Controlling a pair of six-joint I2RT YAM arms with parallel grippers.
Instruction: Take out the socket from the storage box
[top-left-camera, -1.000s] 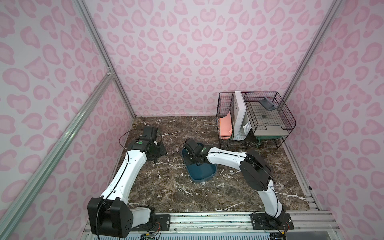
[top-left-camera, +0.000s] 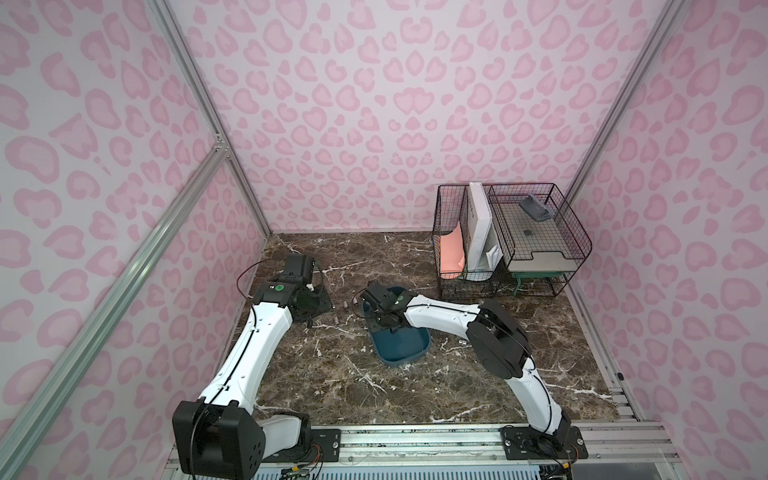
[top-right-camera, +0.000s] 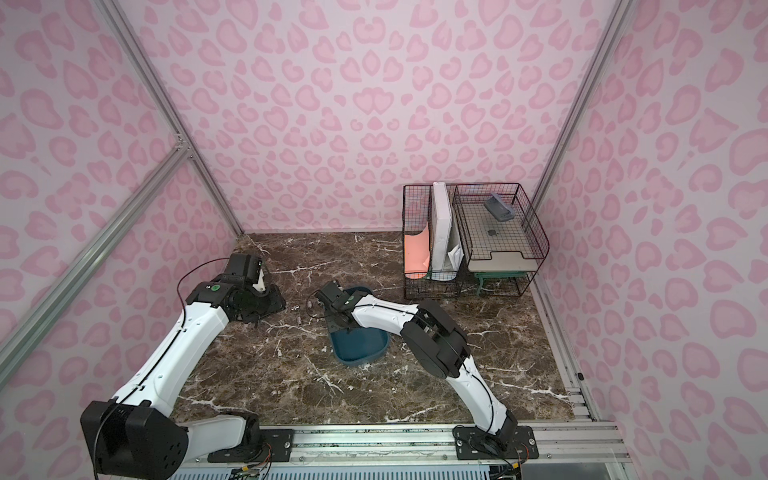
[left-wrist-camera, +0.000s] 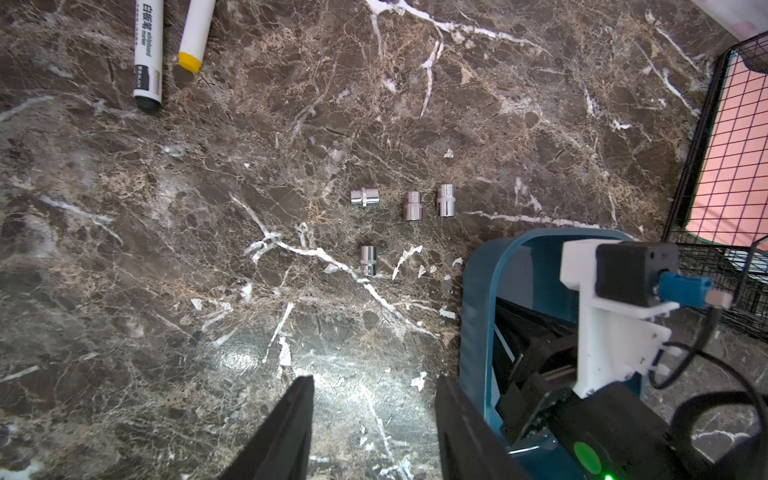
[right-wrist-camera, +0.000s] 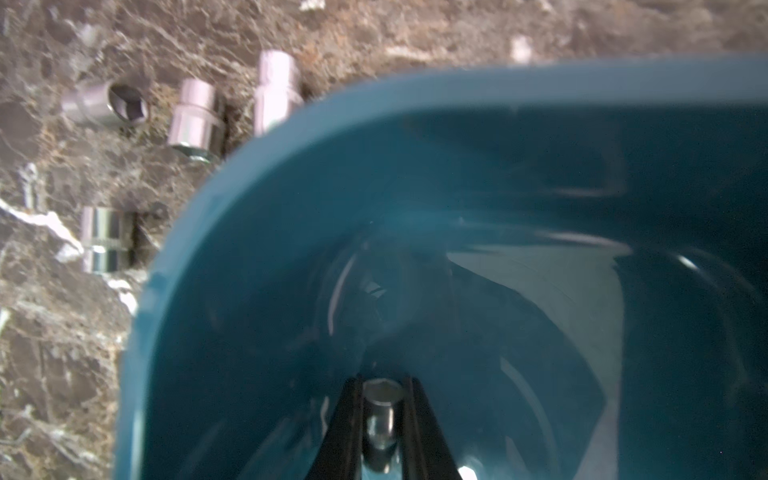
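Observation:
In the right wrist view a small chrome socket (right-wrist-camera: 382, 416) is gripped low inside the blue storage box (right-wrist-camera: 512, 88). My right gripper is shut on it, a finger against either side. From above, the box (top-left-camera: 402, 348) is partly covered by the right arm. Several more sockets lie on the table left of the box; one is the socket (left-wrist-camera: 368, 260) nearest my left gripper. That left gripper hovers over bare table, open and empty. Three others rest farther back.
A black marker (left-wrist-camera: 149, 56) and a yellow-tipped marker (left-wrist-camera: 197, 36) lie at the far left of the left wrist view. The black wire rack (top-left-camera: 512, 240) with folders stands behind and right of the box. Table between the left gripper and the box has several sockets on it.
My right gripper has gone down into the box. The left arm has barely shifted.

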